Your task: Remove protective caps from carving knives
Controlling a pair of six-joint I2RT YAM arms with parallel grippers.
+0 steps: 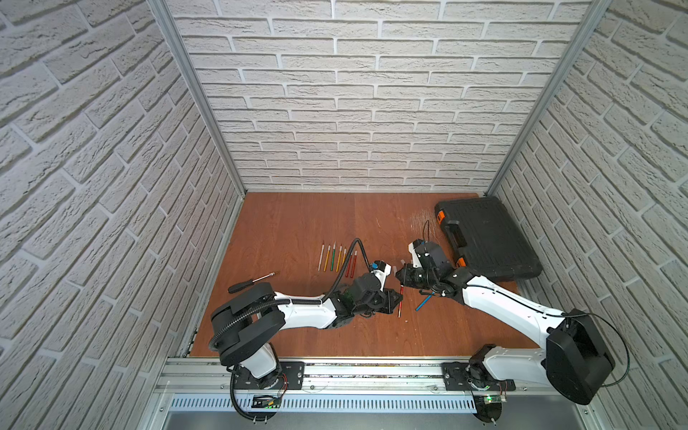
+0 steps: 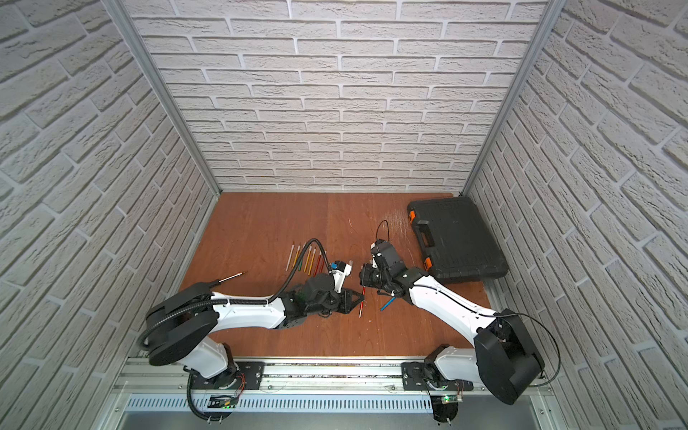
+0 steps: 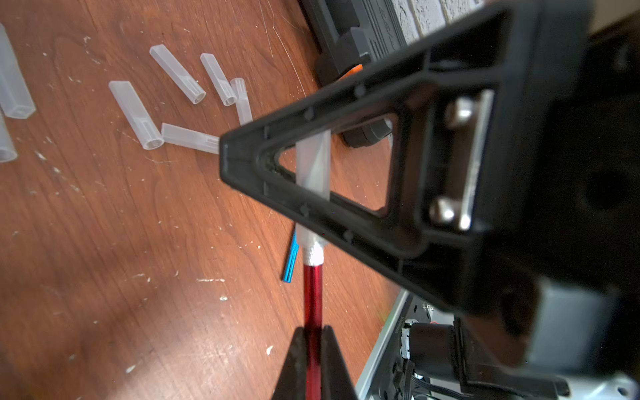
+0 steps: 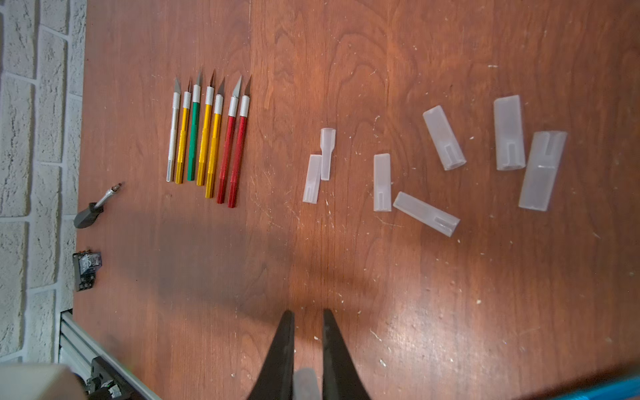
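Note:
In the left wrist view my left gripper is shut on a red carving knife (image 3: 312,286), whose silver collar shows above the handle. A translucent cap (image 3: 313,156) covers the knife's blade end, its lower rim against the collar. My right gripper is shut on this cap, which shows between its fingers at the bottom of the right wrist view; one of these fingers crosses the cap in the left wrist view. Several uncapped knives (image 4: 206,136) in white, yellow, green and red lie in a row. A blue knife (image 1: 423,302) lies beneath the right gripper.
Several loose caps (image 4: 382,182) are scattered over the middle of the table. A black case (image 1: 487,236) stands at the back right. On the left edge lies a screwdriver (image 1: 251,283). The back of the table is otherwise clear.

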